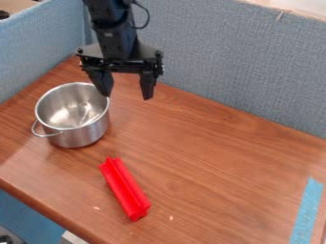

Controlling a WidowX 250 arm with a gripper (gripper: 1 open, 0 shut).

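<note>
My black gripper (126,88) hangs over the back left of the wooden table, its two fingers wide apart with nothing seen between them. The left finger is beside the rim of a steel pot (72,117), which has a wire handle and looks empty. A red bar-shaped object (125,188) lies on the table in front, to the right of and below the pot.
Padded grey-blue walls (235,57) line the back and left of the table. A light blue strip (306,210) lies at the right edge. The middle and right of the table are clear.
</note>
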